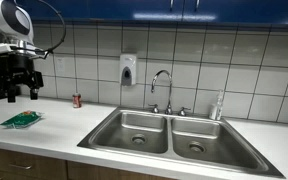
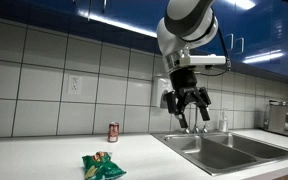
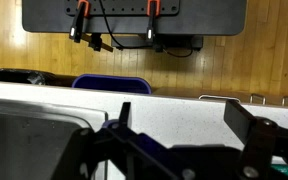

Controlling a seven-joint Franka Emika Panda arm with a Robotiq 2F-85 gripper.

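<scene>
My gripper (image 1: 23,97) hangs above the left part of the counter, its fingers spread wide and nothing between them. In the wrist view the gripper stands open over the white countertop. A crumpled green packet (image 1: 22,119) lies on the counter below the gripper in exterior view 1. The second exterior view has this packet (image 2: 102,166) at the near left, well apart from the gripper (image 2: 193,125). Against the back wall a small red can (image 2: 113,132) stands upright.
A double steel sink (image 1: 171,135) with a tall faucet (image 1: 162,88) takes up the counter's right side. A clear bottle (image 1: 218,106) stands behind it. Blue cabinets (image 1: 204,10) hang overhead. Beyond the counter edge, a blue bin (image 3: 111,84) shows in the wrist view.
</scene>
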